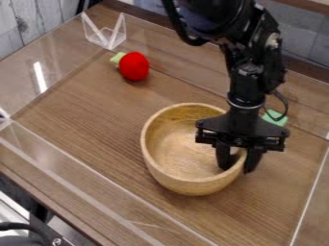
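Observation:
A wide tan bowl [180,144] sits on the wooden table. The black gripper [240,150] is lowered at the bowl's right rim, its fingertips over that edge; whether anything is between them is hidden. A green object [275,117] shows partly behind the gripper, to its right.
A red round object [135,67] with a small pale green piece lies at the back left. A clear, angular object [106,29] is at the far back left. The table's left and front areas are clear.

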